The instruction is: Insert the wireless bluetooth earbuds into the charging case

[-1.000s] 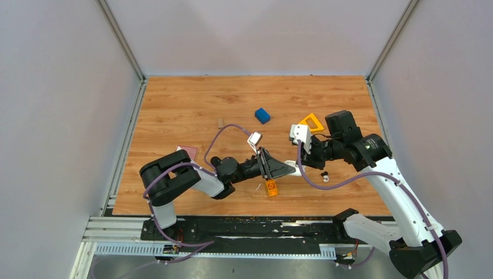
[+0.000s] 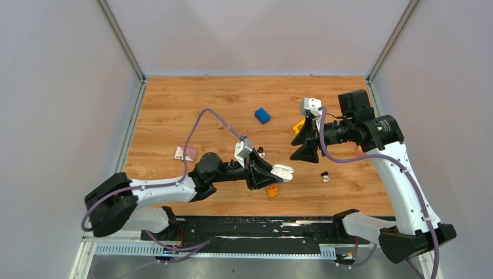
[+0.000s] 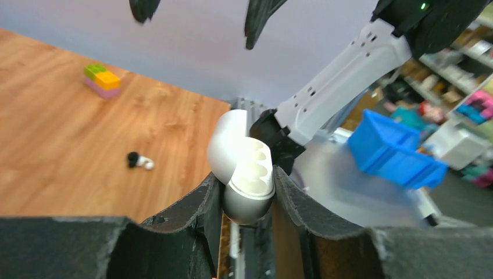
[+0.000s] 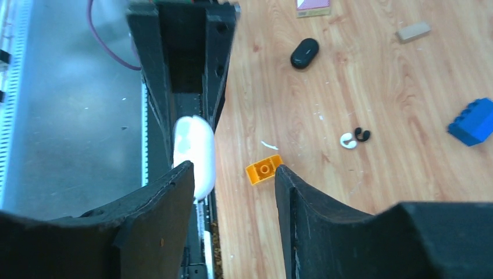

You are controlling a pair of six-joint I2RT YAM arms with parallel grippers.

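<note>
My left gripper [image 2: 268, 174] is shut on the white charging case [image 2: 282, 172]; in the left wrist view the case [image 3: 247, 174] sits upright between the fingertips, its lid tipped open. My right gripper [image 2: 303, 148] is open and empty, up and to the right of the case, apart from it; its fingers frame the lower right wrist view. Small earbud-like pieces lie on the table: a black-and-white pair [image 2: 325, 177] at right, another [image 4: 354, 138] near the middle. Whether the case holds earbuds is too small to tell.
A blue brick [image 2: 262, 115], an orange brick [image 2: 272, 191] under the left gripper, a yellow piece [image 2: 299, 125] behind the right gripper, a black oval object [image 4: 304, 53] and a pink card [image 2: 188, 153] lie on the wooden table [image 2: 174, 104]. The back left is clear.
My right gripper has moved back and up, away from the case, and now stands open. The left arm has shifted left and toward the front with the case.
</note>
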